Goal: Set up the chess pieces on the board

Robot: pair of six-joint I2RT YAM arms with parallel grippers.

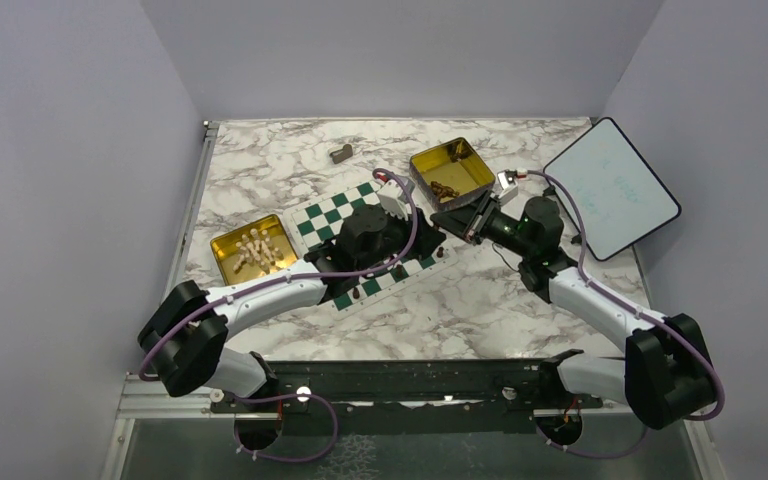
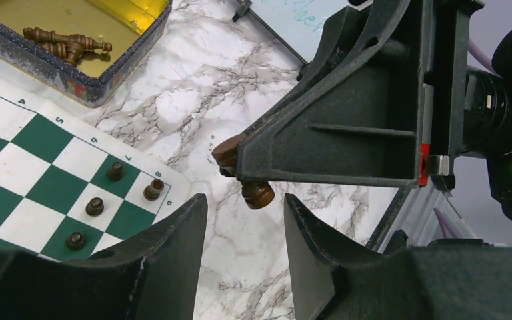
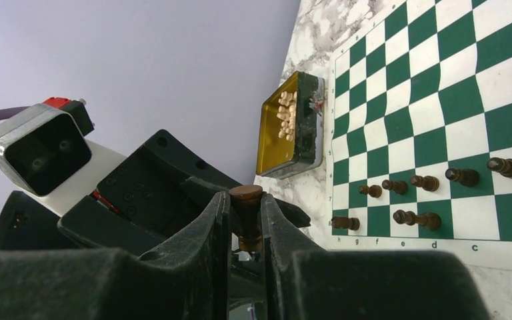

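Note:
A brown chess piece (image 2: 258,195) is clamped in my right gripper, upper right of the board's near corner. My left gripper is open, its fingers just short of that piece, nothing between them. The green-and-white board (image 3: 467,110) carries several standing brown pieces (image 3: 463,175) along its edge rows. In the top view the two grippers meet over the board's right side, hiding part of it.
A tray of brown pieces (image 1: 451,170) is behind the board, a tray of cream pieces (image 1: 255,250) at its left. A whiteboard (image 1: 612,188) lies at the right. The front table strip is clear marble.

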